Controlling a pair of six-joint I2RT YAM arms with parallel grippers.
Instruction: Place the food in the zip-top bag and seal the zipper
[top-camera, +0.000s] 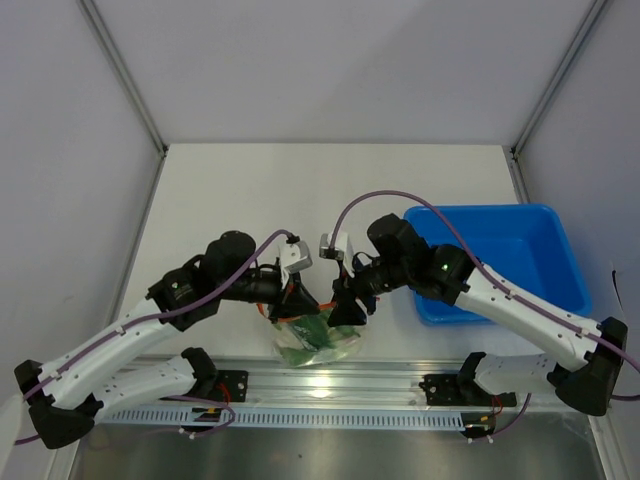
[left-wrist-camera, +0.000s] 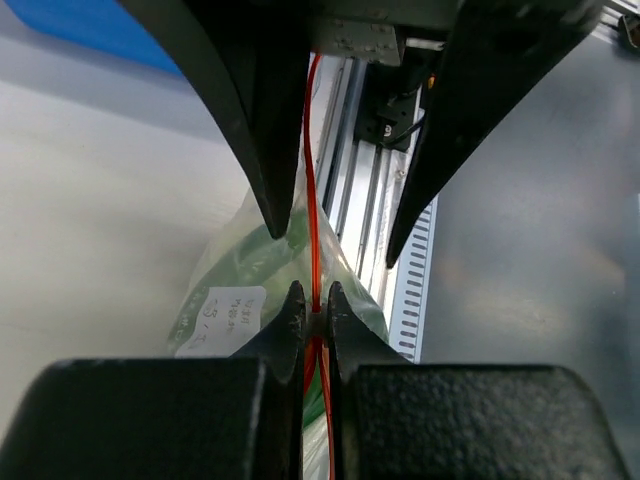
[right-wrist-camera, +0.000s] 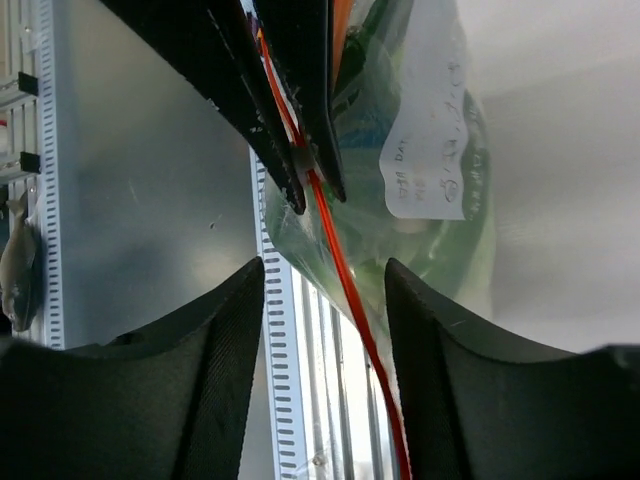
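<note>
The zip top bag (top-camera: 315, 345) hangs at the table's front edge, green contents visible through clear plastic, with a white label (left-wrist-camera: 225, 320) and a red zipper strip (right-wrist-camera: 350, 290). My left gripper is shut on the zipper strip. My right gripper stands open close beside it, its fingers either side of the strip, which runs between them. In the top view the two grippers nearly meet above the bag.
A blue bin (top-camera: 500, 240) occupies the right of the table. The back and left of the table (top-camera: 230, 180) are clear. A metal rail (top-camera: 300, 415) runs along the front edge.
</note>
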